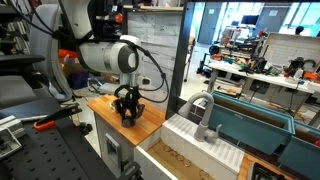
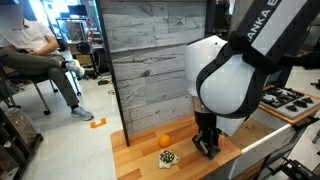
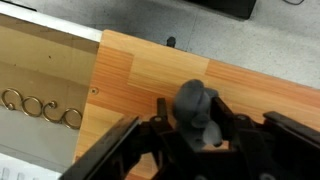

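Observation:
On the wooden board (image 1: 151,117) stands a small dark grey object (image 1: 127,122). Seen from the wrist, this grey object (image 3: 192,100) has a rounded, blurred top and sits between the dark fingers. My gripper (image 1: 131,111) points down at it, low over the board. From the other side, the gripper (image 2: 208,150) hides most of the object. Whether the fingers press on it cannot be told.
An orange ball (image 2: 165,141) and a small patterned object (image 2: 168,158) lie on the board. An open drawer (image 1: 178,160) with metal rings adjoins it. A grey panelled wall (image 2: 150,75) rises behind. Teal open bins stand farther off.

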